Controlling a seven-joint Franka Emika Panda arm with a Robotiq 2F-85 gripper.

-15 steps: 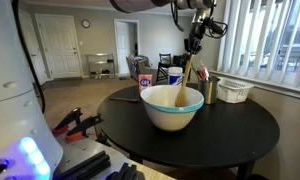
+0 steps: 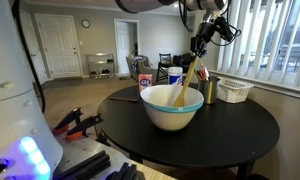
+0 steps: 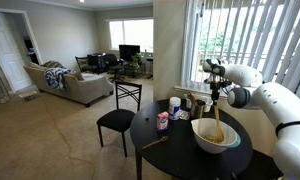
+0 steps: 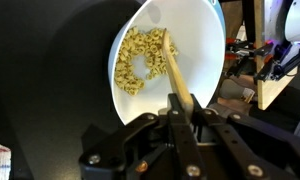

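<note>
A wooden spoon (image 2: 185, 85) slants down into a large white bowl (image 2: 170, 118) on the round black table. Above the bowl, my gripper (image 2: 199, 50) is shut on the spoon's upper handle. Seen from the wrist, the spoon (image 4: 174, 68) runs from my gripper toward the bowl's far side. Small tan pieces (image 4: 137, 62) lie in a patch on the bottom of the bowl (image 4: 118, 93). In the second exterior view the spoon (image 3: 217, 125) stands tilted in the bowl (image 3: 231, 139).
Behind the bowl are a red container (image 3: 162, 121), a white-and-blue canister (image 3: 174, 104), a metal utensil holder (image 2: 210, 90) and a white basket (image 2: 233, 91). Another wooden utensil (image 3: 154, 144) lies on the table. The table's right side (image 2: 248, 125) is clear.
My gripper has come lower and slightly right over the last second, still holding the spoon. The spoon's slant has shifted a little; the bowl has stayed in place.
</note>
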